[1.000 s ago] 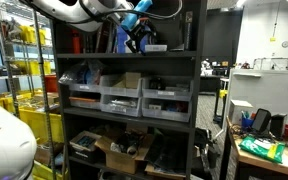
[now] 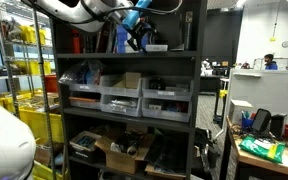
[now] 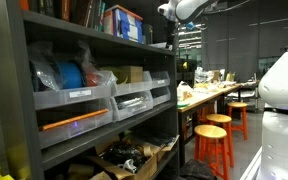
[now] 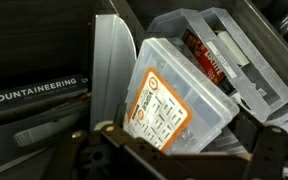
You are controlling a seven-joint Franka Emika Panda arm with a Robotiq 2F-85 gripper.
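Observation:
In the wrist view a clear plastic box [image 4: 199, 87] with a white and orange label [image 4: 159, 110] lies between the fingers of my gripper. The fingers stand wide, one finger at each side of the box's near end; whether either touches it I cannot tell. Exterior view 1 has my gripper [image 2: 137, 42] at the upper shelf, beside a pale box [image 2: 156, 48]. Only part of the arm [image 3: 196, 27] shows at the top of exterior view 2.
Dark books [image 4: 36, 92] and a grey upright piece [image 4: 110, 65] flank the box on the left. To its right is an open clear tray [image 4: 229, 60] with small items. Clear bins [image 2: 120, 90] fill the shelf below.
The wrist has shifted and turned slightly near the upper shelf. The bins and the other shelf contents look the same.

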